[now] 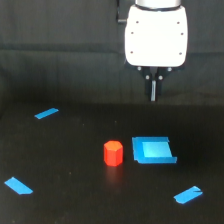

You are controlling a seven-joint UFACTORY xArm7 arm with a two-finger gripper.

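A red block with an angular outline lies on the dark table near the middle of the camera view. To its right, a square bordered with blue tape is marked on the surface, its inside a lighter blue. My gripper hangs well above the table, beyond the square and up to the right of the block. Its fingers appear as one narrow upright strip, so their opening is not clear. Nothing visible hangs from them, and the block stands apart from both gripper and square.
Short strips of blue tape lie at the back left, front left and front right. A dark curtain hangs behind the table. Other than these, the tabletop looks clear.
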